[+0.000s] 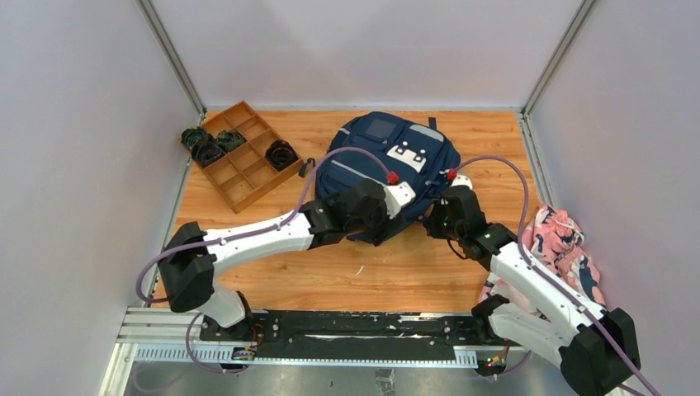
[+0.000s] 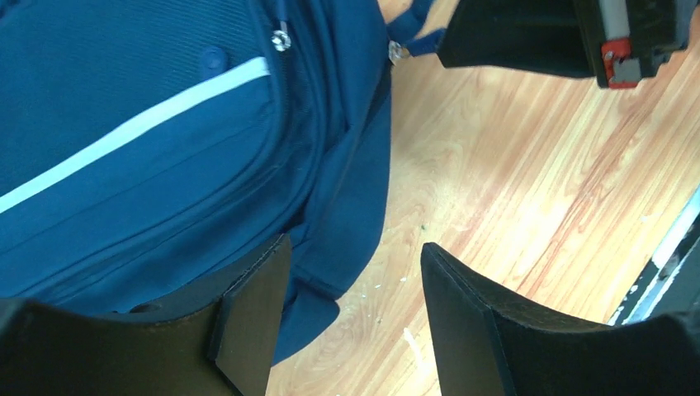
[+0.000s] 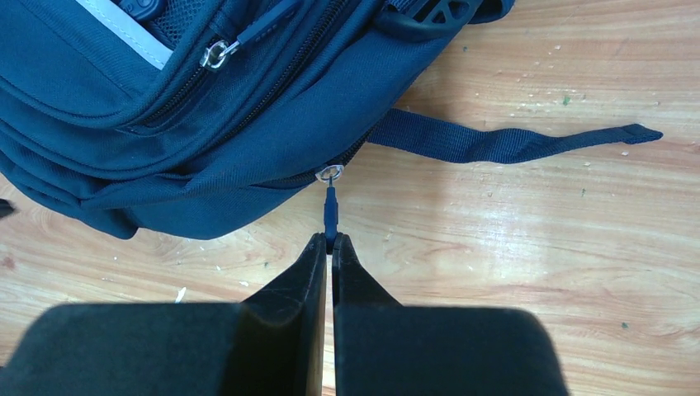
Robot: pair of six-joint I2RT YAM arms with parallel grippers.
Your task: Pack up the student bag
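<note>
A navy blue backpack (image 1: 371, 153) lies flat on the wooden table, its small white face patch upward. My right gripper is shut on a thin blue zipper pull (image 3: 331, 208) at the bag's lower right edge; the metal zipper slider (image 3: 329, 173) shows just above it. My left gripper stands open over the bag's lower edge, and nothing is between its fingers. The left fingertip (image 2: 279, 256) overlaps the blue fabric in view, while the right one is over bare wood. Whether either touches the bag I cannot tell.
A wooden compartment box (image 1: 248, 169) with several dark coiled items stands at the left. Pink patterned cloth (image 1: 557, 247) is heaped at the right edge. A loose strap (image 3: 512, 144) extends from the bag. The front table area is bare.
</note>
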